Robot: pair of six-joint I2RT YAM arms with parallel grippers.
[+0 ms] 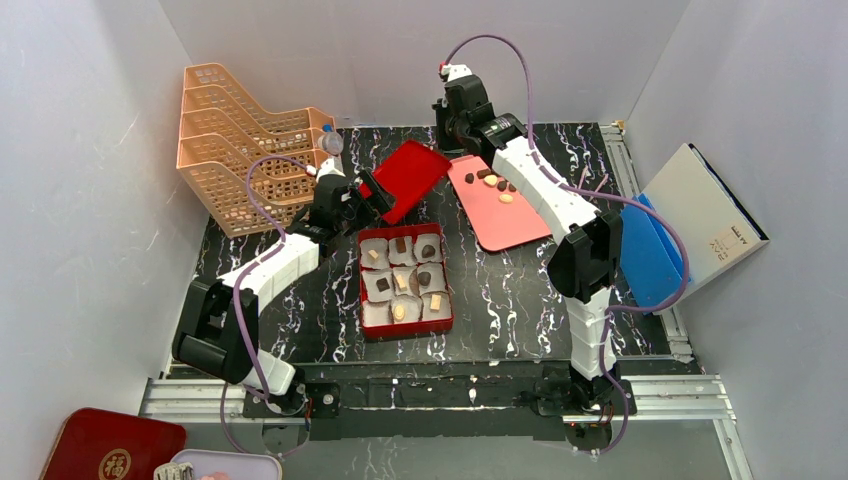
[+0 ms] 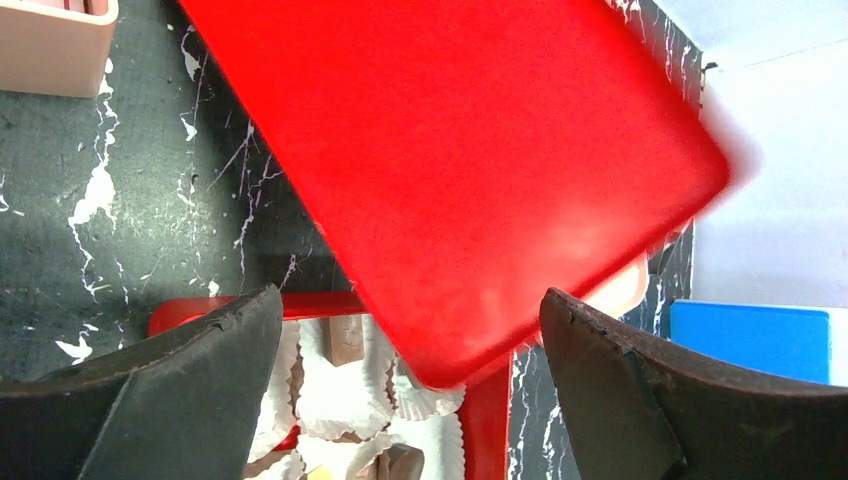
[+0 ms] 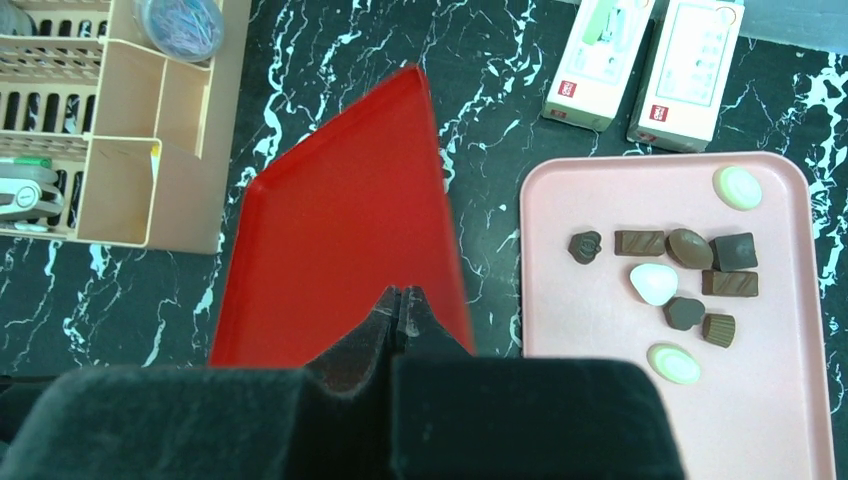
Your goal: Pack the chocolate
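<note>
The red lid slants above the table; its right edge is blurred in the right wrist view. My right gripper has its fingertips together, and the lid's edge now runs past them to the right. My left gripper stands open, the lid's near corner showing between its fingers without being clamped. Below, the red box has pale paper-lined compartments with chocolates in them. More chocolates lie on the pink tray, such as a dark bar and a white piece.
An orange tiered rack stands at the back left. On the right are a blue holder and a white box. Small white boxes sit behind the pink tray. Dark tabletop between the red box and right arm is clear.
</note>
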